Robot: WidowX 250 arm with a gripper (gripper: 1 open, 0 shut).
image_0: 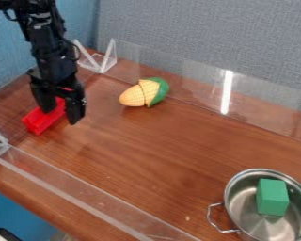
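The black gripper [57, 107] hangs at the left over a red block [39, 120], its open fingers down around or just in front of the block; whether they touch it I cannot tell. A steel pot [237, 185] at the lower right holds a green block [271, 196]. A toy corn cob [138, 94], yellow with a green husk, lies on the wooden table [153, 160] toward the back.
Clear plastic barriers run along the back and left front edges, with white brackets at the left. The middle of the table is clear.
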